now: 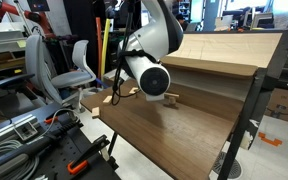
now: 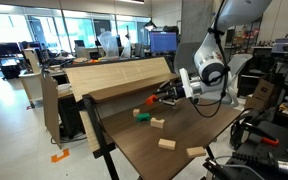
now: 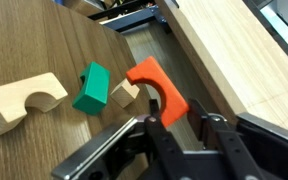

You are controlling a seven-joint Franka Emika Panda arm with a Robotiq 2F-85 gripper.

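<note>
An orange block (image 3: 156, 82) is pinched by my gripper in the wrist view, its far end sticking out past the fingertips. Below it lie a green block (image 3: 92, 88), a small wooden cube (image 3: 124, 94) and an arched wooden block (image 3: 24, 102). From the second exterior view, the orange block (image 2: 167, 88) shows at the gripper, above the table and near the shelf. The green block (image 2: 142, 116) rests on the tabletop nearby. In the first exterior view the arm's white body hides most of the gripper and the block.
A raised wooden shelf (image 1: 209, 58) runs along the back of the table (image 1: 174, 135), close beside the gripper. Loose wooden blocks (image 2: 196, 152) lie toward one edge. Much of the tabletop in the first exterior view is bare.
</note>
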